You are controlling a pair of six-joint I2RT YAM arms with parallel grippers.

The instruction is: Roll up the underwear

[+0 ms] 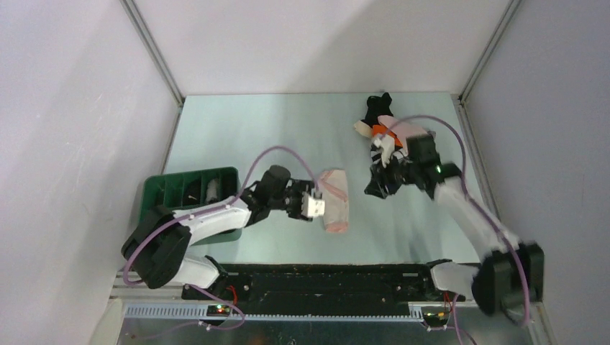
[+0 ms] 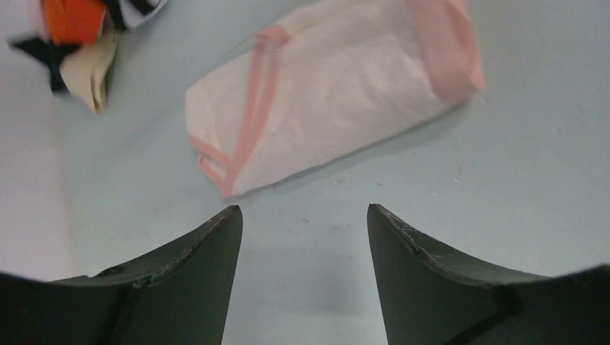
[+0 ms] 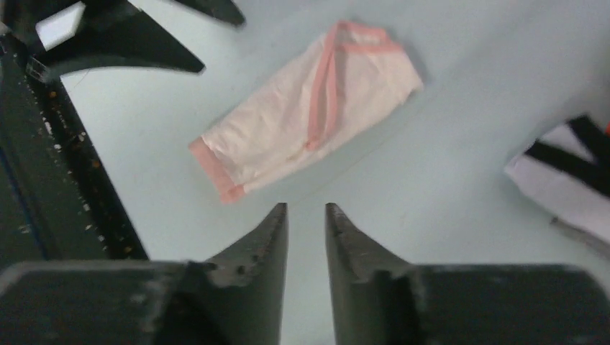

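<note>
The white underwear with pink trim (image 1: 334, 201) lies on the table as a long, narrow folded strip, running from back to front in the top view. Its pink bands (image 2: 262, 100) show clearly in the left wrist view. My left gripper is part open beside the strip's left side, its fingers apart and only bare table between them. On the other side, my right gripper stands away to the right, a narrow gap between its fingers and nothing held. The underwear (image 3: 288, 122) lies beyond those fingertips in the right wrist view.
A green divided bin (image 1: 165, 190) with dark items inside stands at the left, partly behind the left arm. A pile of mixed clothes (image 1: 388, 122) lies at the back right. Bare table (image 1: 288, 248) shows in front of the underwear.
</note>
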